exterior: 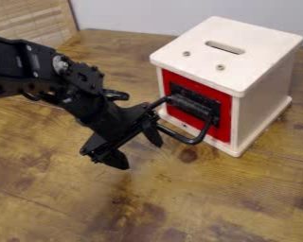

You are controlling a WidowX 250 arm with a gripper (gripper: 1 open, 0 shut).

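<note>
A cream wooden box point(257, 104) with a slot on top has a red front panel point(180, 69) carrying a black mechanism point(192, 103) and a black U-shaped handle that sticks out toward the left. My black gripper point(133, 147) hangs low over the wooden table, left of the box and beside the handle's outer end. Its fingers point down and stand apart, with nothing visible between them. Whether it touches the handle is unclear.
The wooden table point(65, 189) is clear in front and to the right. A light slatted panel point(27, 19) stands at the back left, behind my arm.
</note>
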